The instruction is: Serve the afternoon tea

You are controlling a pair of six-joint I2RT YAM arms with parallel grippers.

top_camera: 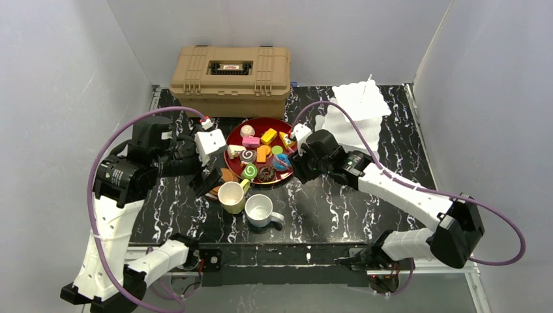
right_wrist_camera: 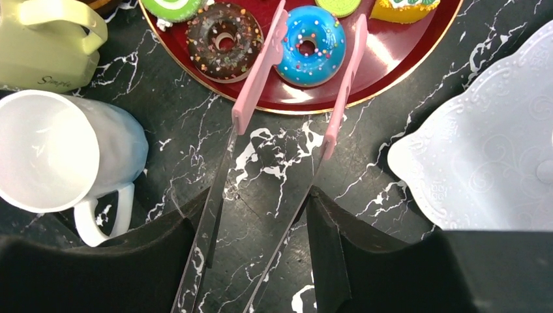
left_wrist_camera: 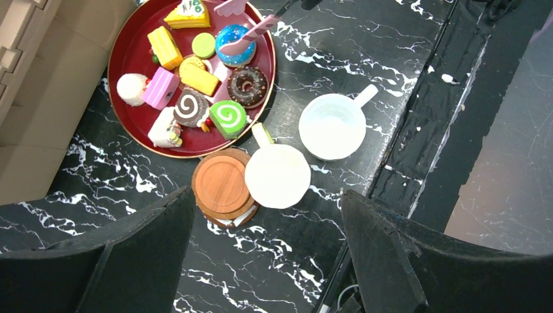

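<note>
A red tray (top_camera: 235,165) holds cakes and donuts. My right gripper is shut on pink-tipped tongs (right_wrist_camera: 255,81), whose open tips straddle a blue donut (right_wrist_camera: 310,45) beside a chocolate donut (right_wrist_camera: 224,42). My left gripper is open above wooden coasters (left_wrist_camera: 220,186) and a yellow mug (left_wrist_camera: 277,176), nothing between its fingers. A white-blue mug (top_camera: 261,210) stands at the front. White scalloped plates (top_camera: 358,111) lie at the right.
A tan case (top_camera: 229,72) fills the back left. Dark marble surface is free at the front right. Walls border both sides and the back.
</note>
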